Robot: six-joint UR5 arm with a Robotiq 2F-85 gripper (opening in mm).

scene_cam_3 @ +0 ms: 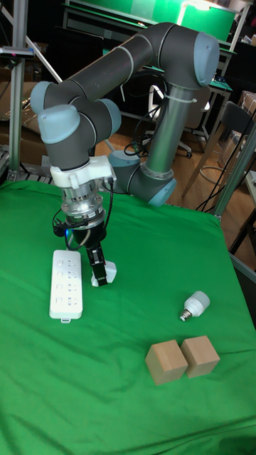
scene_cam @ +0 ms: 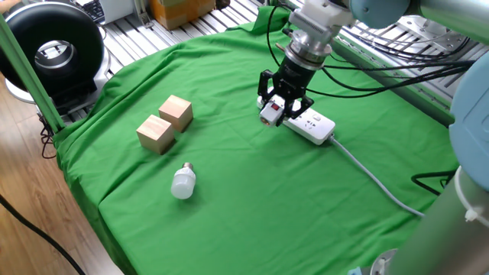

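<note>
My black gripper (scene_cam: 276, 108) is shut on a small white adapter-like piece (scene_cam: 270, 115) with a red switch on it. In exterior view 3 this white piece (scene_cam_3: 109, 273) shows beside the dark fingers (scene_cam_3: 99, 271), above the cloth and right of the power strip (scene_cam_3: 67, 292). The strip (scene_cam: 315, 126) is white and lies flat, partly hidden behind my gripper in exterior view 1. A white light bulb (scene_cam: 183, 183) with a metal screw base lies on its side on the cloth, well away from the gripper.
Two wooden cubes (scene_cam: 156, 134) (scene_cam: 176, 112) stand close together, near the bulb. A grey cord (scene_cam: 374, 179) runs from the strip to the cloth's edge. The green cloth (scene_cam: 252, 214) is bare across its front middle. Black cables (scene_cam: 382, 80) hang near the arm.
</note>
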